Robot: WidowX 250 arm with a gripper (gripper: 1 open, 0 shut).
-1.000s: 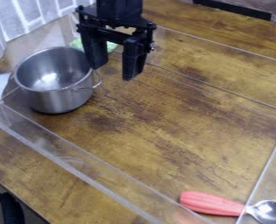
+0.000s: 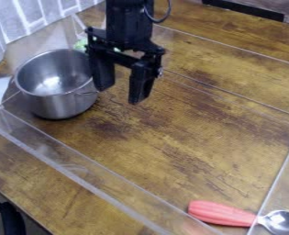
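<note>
My black gripper [image 2: 119,75] hangs in the upper middle of the camera view, its two dark fingers spread apart over the wooden surface, just right of a steel pot [image 2: 55,87]. I see nothing between the fingers. A spoon with a red handle [image 2: 223,213] and a metal head lies at the bottom right. A small green item [image 2: 81,44] is partly hidden behind my arm.
The wooden surface is clear in the middle. Transparent panels edge the area along the left and the right. A white grid-like object stands at the top left behind the pot.
The gripper has shifted slightly lower compared with the last frame. The pot and spoon are unmoved.
</note>
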